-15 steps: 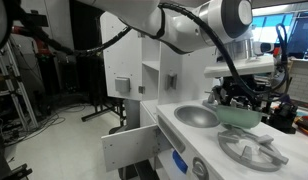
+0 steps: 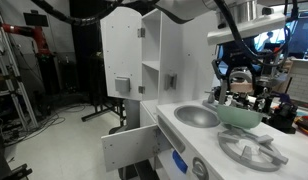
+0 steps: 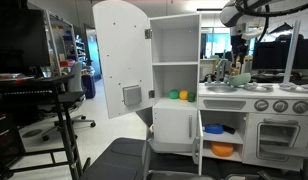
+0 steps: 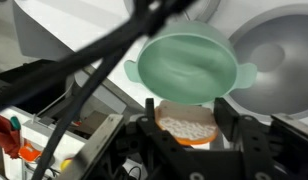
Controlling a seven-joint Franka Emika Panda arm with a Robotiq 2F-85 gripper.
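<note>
In the wrist view, my gripper is shut on a small orange-tan object (image 4: 187, 123), gripped at its sides. Behind it in that view is a round green pot (image 4: 184, 65) with side handles; no other object shows in the visible part of its inside. Exterior view 1 has the gripper (image 2: 239, 84) just above the green pot (image 2: 239, 117), which sits by the light grey stove grate. From the other side, the gripper (image 3: 237, 64) again appears over the pot (image 3: 239, 78). The held object is tan and white with an orange edge.
A round metal sink (image 2: 197, 116) lies beside the pot, and the stove grate (image 2: 250, 148) is in front. Dark items (image 2: 284, 115) crowd the counter behind. A cabinet door (image 3: 123, 55) stands open; a lower compartment holds an orange bowl (image 3: 223, 150).
The gripper was low at the pot a second ago. It has risen, bringing a tan object up from the pot's rim, while the pot has stayed in place.
</note>
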